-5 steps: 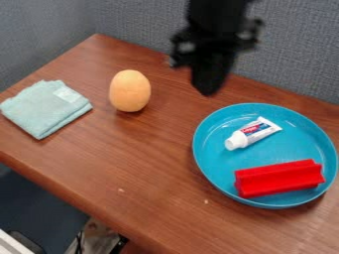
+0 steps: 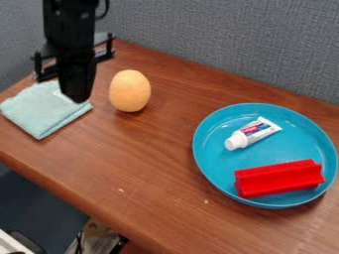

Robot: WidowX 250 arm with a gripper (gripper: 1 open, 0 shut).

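Note:
My black gripper [image 2: 74,70] is at the upper left, over or at the folded pale teal cloth [image 2: 38,115]; its fingertips are dark and I cannot tell whether they are open or shut, or touching the cloth. An orange egg-shaped object [image 2: 129,91] stands just right of it. On the right a blue plate [image 2: 212,159] holds a small white toothpaste tube [image 2: 252,133] and a red block-like object [image 2: 279,178].
The wooden table [image 2: 133,169] has clear space in its middle and front. A grey padded wall [image 2: 239,50] runs along the back. The table's left edge drops to a dark floor.
The gripper has moved left and down, from above the plate side across the egg-shaped object to the cloth. The objects on the table appear unmoved.

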